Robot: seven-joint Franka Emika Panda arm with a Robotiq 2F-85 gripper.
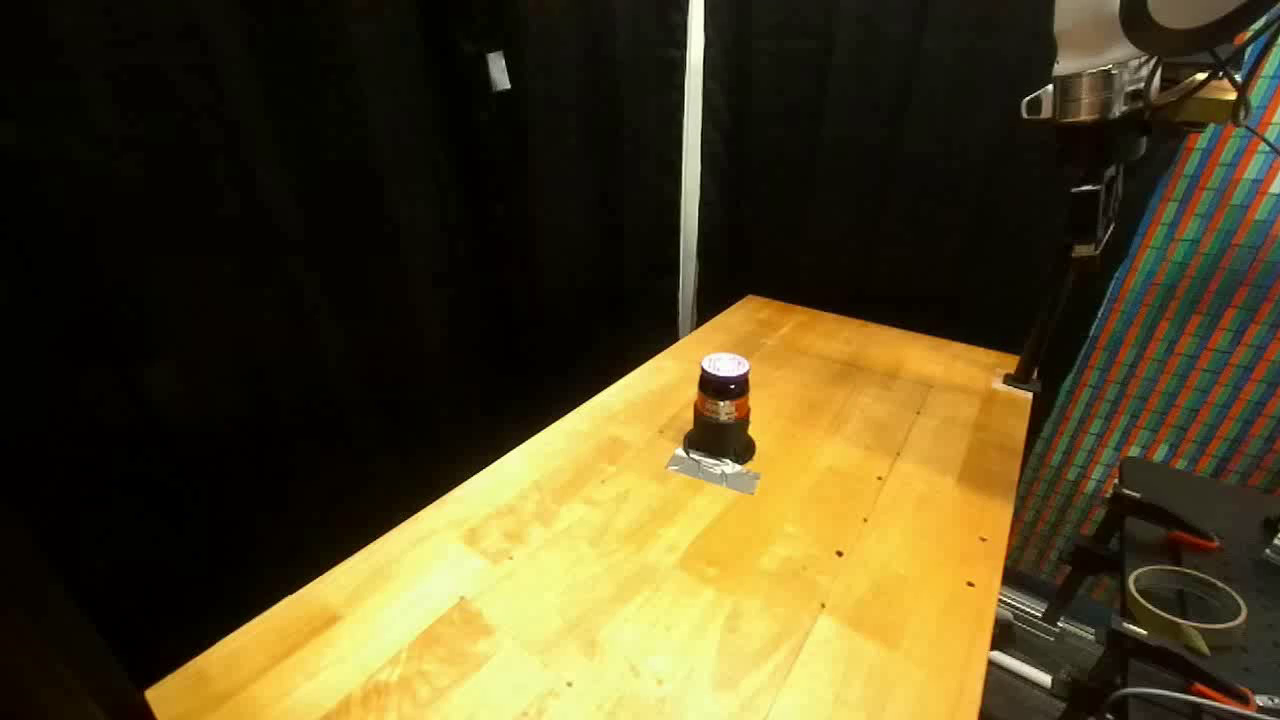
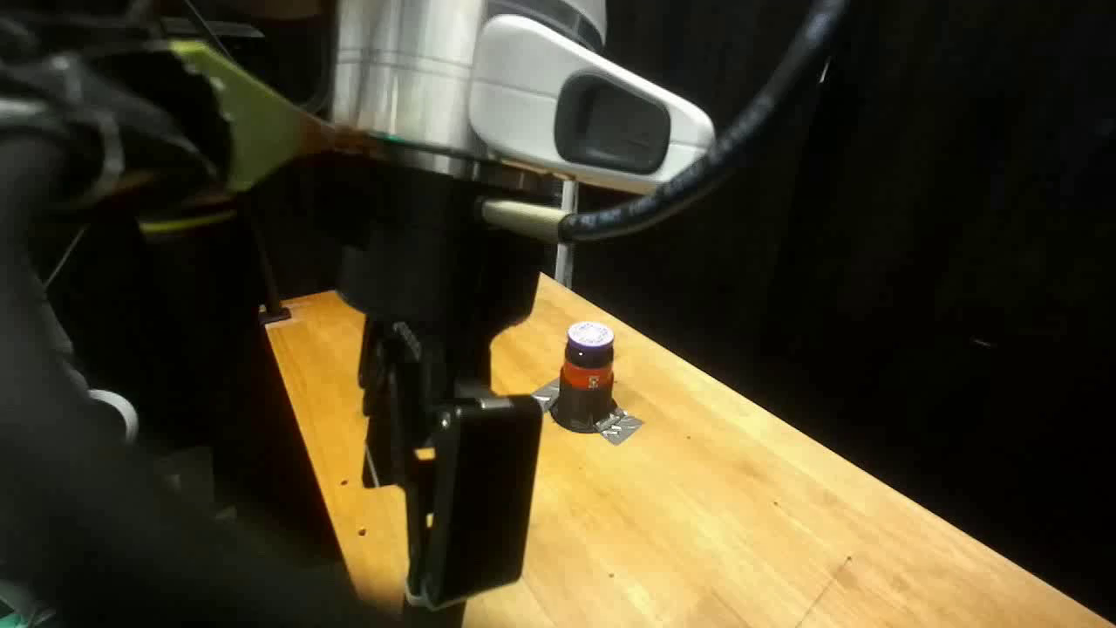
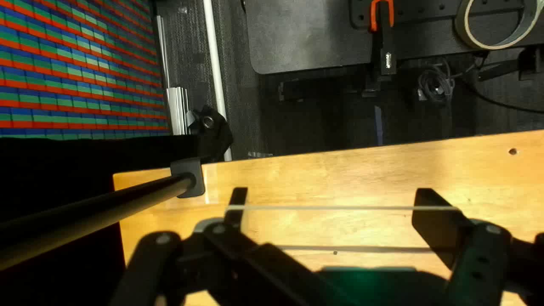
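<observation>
My gripper is open, its two black fingers wide apart above the wooden table. A thin pale band (image 3: 326, 207) stretches across the gap from one finger to the other, with a second strand lower down. Upright on the table stands a dark jar (image 1: 721, 414) with a whitish lid and an orange-red label, its lower part in a black holder (image 2: 582, 408). The jar lies outside the wrist view. In the second exterior view, the gripper hangs in the foreground, nearer the camera than the jar and apart from it.
Silver tape (image 1: 715, 470) sits at the holder's foot. A black pole (image 3: 97, 216) is clamped at the table's corner. Beyond the table edge, a dark side surface (image 3: 306, 38) bears a tape roll (image 3: 461, 25) and orange-tipped clamps. Most of the wooden tabletop (image 1: 576, 576) is clear.
</observation>
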